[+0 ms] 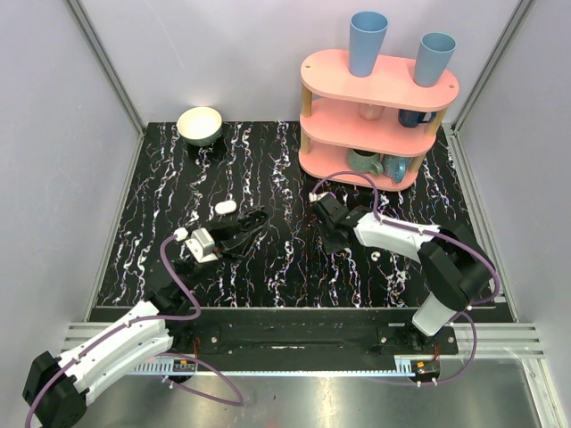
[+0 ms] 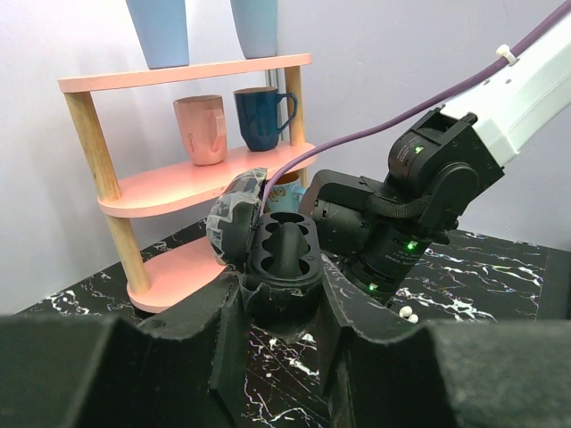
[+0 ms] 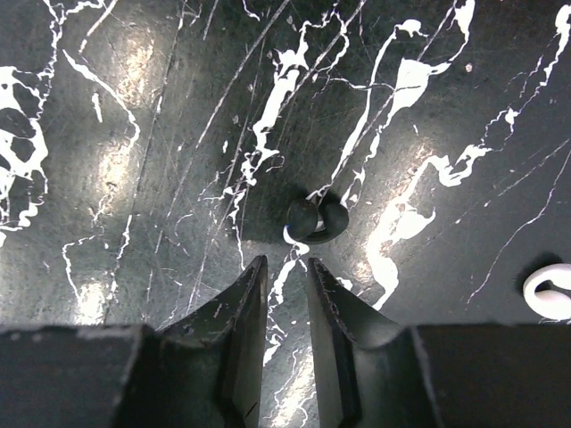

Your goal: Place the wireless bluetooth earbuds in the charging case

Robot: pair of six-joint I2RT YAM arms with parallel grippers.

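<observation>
My left gripper [image 1: 241,239] is shut on the dark charging case [image 2: 284,276], held upright, its slotted top facing the left wrist camera. My right gripper points down at the marble table just short of a small black earbud piece [image 3: 326,223]; its fingertips stand slightly apart with nothing visible between them. A small white curved piece [image 3: 546,294] lies to its right. A white oval object [image 1: 225,207] lies behind my left gripper.
The pink shelf [image 1: 375,80] with cups and mugs stands at the back right. A cream bowl [image 1: 199,120] sits at the back left. The middle of the marble table [image 1: 277,178] is mostly clear.
</observation>
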